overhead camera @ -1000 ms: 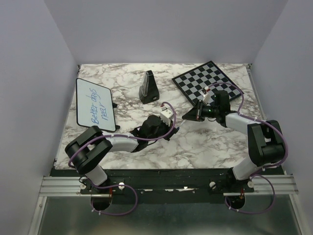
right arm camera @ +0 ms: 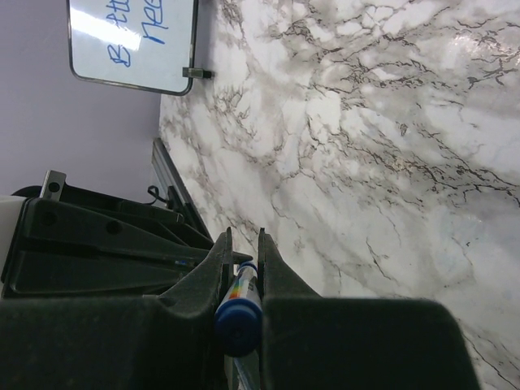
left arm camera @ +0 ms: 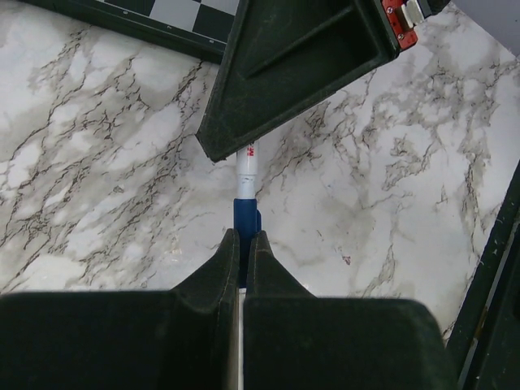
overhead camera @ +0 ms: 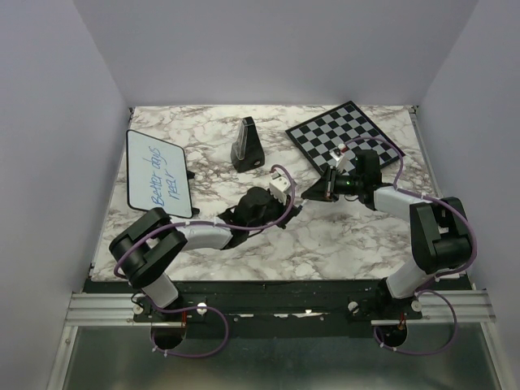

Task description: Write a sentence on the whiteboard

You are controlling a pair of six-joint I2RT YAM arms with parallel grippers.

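A white-and-blue marker (left arm camera: 245,175) is held between my grippers over the middle of the table. My left gripper is shut on its blue part, the right gripper's dark body above it in the left wrist view. My right gripper is shut round the other end, where a blue tip shows. The whiteboard (overhead camera: 150,166) lies at the left with "Better days near" in blue writing, partly visible in the right wrist view too.
A dark stand (overhead camera: 249,154) is at the back middle, and a checkered board (overhead camera: 305,140) at the back right. The marble table (overhead camera: 325,252) is bare in the front middle and front right.
Both arms are almost still; my left gripper has shifted very slightly to the right and up in the top view.
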